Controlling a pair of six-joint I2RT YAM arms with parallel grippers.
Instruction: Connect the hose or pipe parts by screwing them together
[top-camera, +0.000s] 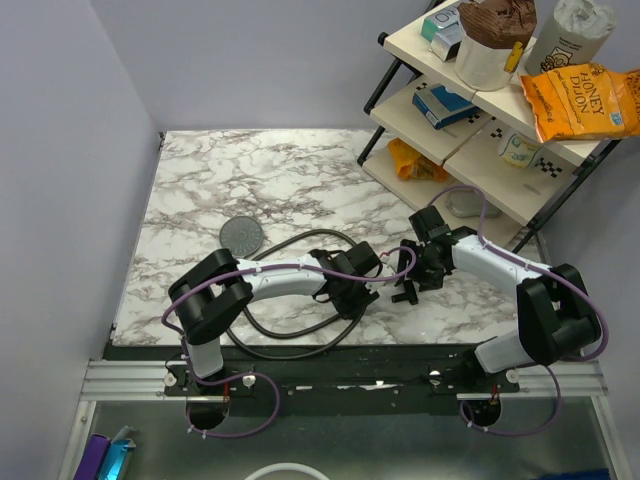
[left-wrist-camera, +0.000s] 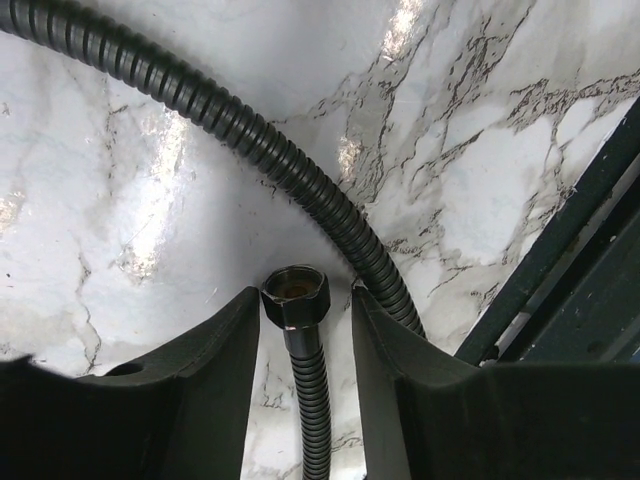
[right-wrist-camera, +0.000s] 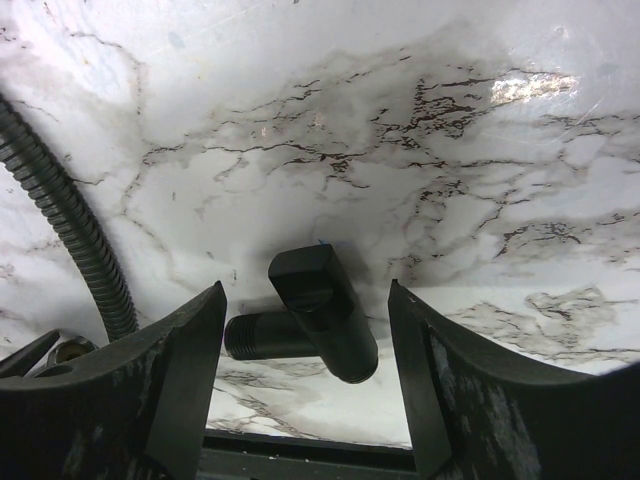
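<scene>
A black coiled hose (top-camera: 290, 335) lies on the marble top. In the left wrist view its hex nut end (left-wrist-camera: 296, 310) sits between the fingertips of my left gripper, which is part open with a gap either side; another stretch of hose (left-wrist-camera: 250, 140) runs just beside it. My right gripper is open over a black T-shaped fitting (right-wrist-camera: 320, 310), which lies on the marble between and below its fingertips, with a length of hose (right-wrist-camera: 75, 220) to the left.
A shelf unit (top-camera: 470, 165) with bags and boxes stands at the back right. A grey disc (top-camera: 241, 235) lies at the left. The back left of the marble top (top-camera: 240, 175) is clear. The front edge runs close below both grippers.
</scene>
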